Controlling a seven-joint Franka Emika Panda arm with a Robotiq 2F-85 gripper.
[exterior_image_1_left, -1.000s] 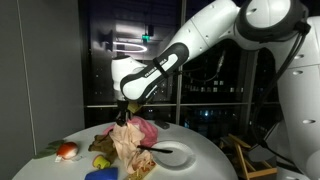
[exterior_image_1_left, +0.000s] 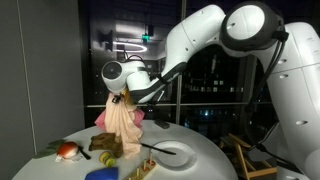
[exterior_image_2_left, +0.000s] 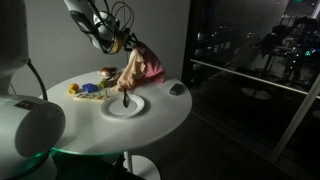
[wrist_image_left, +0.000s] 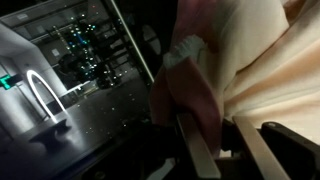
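A peach and pink cloth (exterior_image_1_left: 122, 124) hangs from my gripper (exterior_image_1_left: 118, 97) above the far side of the round table. In exterior view 2 the peach part of the cloth (exterior_image_2_left: 137, 68) droops toward the plate, with its pink part to the right. Seen from the wrist, folds of cloth (wrist_image_left: 265, 65) fill the right side and run down to the fingers (wrist_image_left: 200, 150). My gripper is shut on the cloth. Whether the cloth's lower end touches the table is hard to tell.
A white plate (exterior_image_1_left: 190, 163) with a dark-handled utensil (exterior_image_1_left: 160, 149) sits at the table's front right. To its left lie a blue item (exterior_image_1_left: 102, 174), a brown item (exterior_image_1_left: 105, 143) and a red round item (exterior_image_1_left: 68, 150). A dark small object (exterior_image_2_left: 178, 89) rests near the table's edge.
My gripper has risen and shifted slightly left, lifting the cloth with it. The cloth now hangs longer and higher, and more of the table beside the plate shows.
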